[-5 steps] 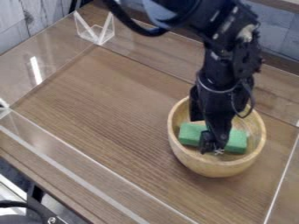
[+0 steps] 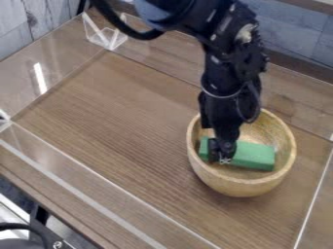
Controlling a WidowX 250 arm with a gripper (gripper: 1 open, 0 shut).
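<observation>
A beige round bowl (image 2: 244,181) sits on the wooden table at the right, holding a green rectangular block (image 2: 250,158). The black robot gripper (image 2: 221,146) reaches down from the top into the bowl's left side, its fingertips beside or over the left end of the block. The gripper is open; whether the fingertips touch the block is hard to tell.
The wooden table (image 2: 104,126) is clear across its left and middle. A clear plastic item (image 2: 104,29) stands at the back left. Black cables lie at the lower left, off the table's edge.
The gripper has moved left within the bowl, from over the block's middle to its left end. The block appears not to have shifted.
</observation>
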